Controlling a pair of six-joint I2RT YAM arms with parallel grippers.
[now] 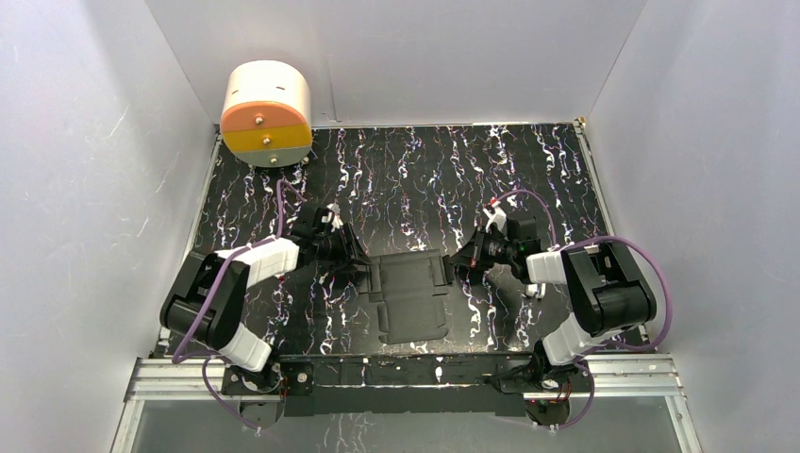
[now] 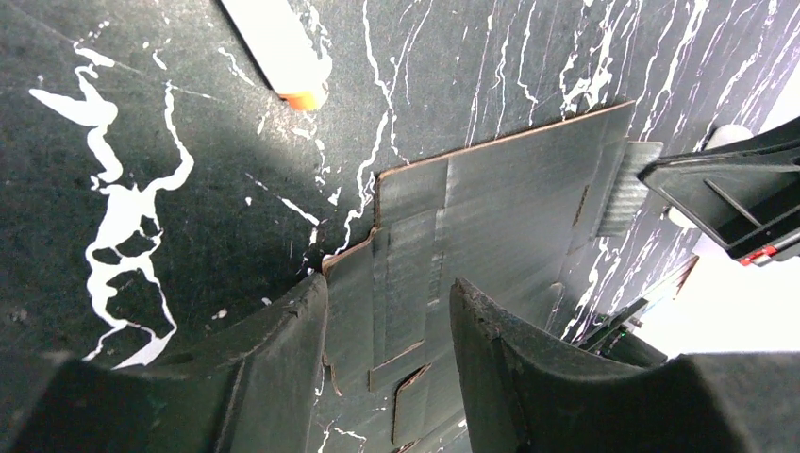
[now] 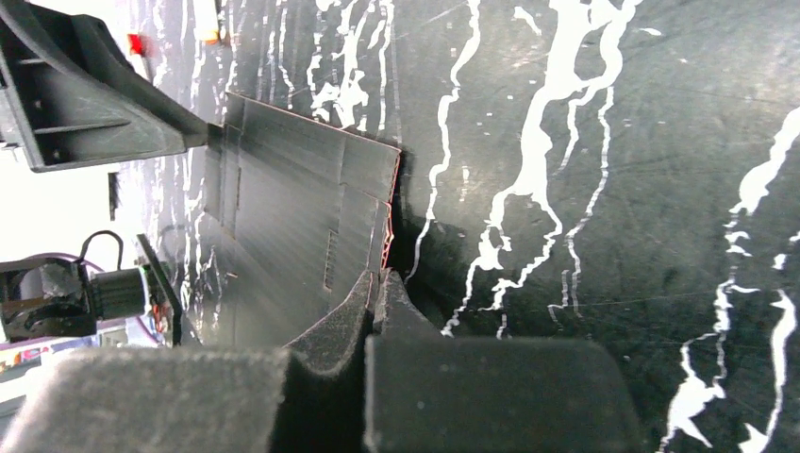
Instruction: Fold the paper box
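Observation:
A flat dark grey paper box point(image 1: 412, 275) lies unfolded on the table between both arms, its side flaps pointing left and right. At its upper left, my left gripper stands part open, the left side flap point(image 2: 350, 316) showing in the gap between its fingers. From the right side, my right gripper is shut, with its tips together at the edge of the right flap point(image 2: 623, 193). Whether that thin edge sits between the tips is hidden. The box's lower panel point(image 1: 415, 318) lies flat towards the table's front.
A rounded cabinet with coloured drawers point(image 1: 268, 113) stands at the back left. A white stick with an orange end point(image 2: 278, 49) lies near the left gripper. The black marbled table point(image 1: 406, 179) behind the box is clear.

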